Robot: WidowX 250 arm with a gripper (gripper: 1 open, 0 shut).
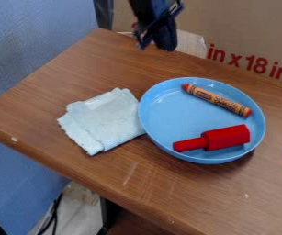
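Note:
My black gripper hangs at the top centre of the view, above the back part of the wooden table; whether its fingers are open or shut is unclear. A blue plate holds an orange crayon and a red cylindrical object with a handle. A folded pale cloth lies left of the plate.
The wooden table has bare room at the back left and front right. Its left edge borders a blue padded surface. A cardboard box with red lettering stands behind.

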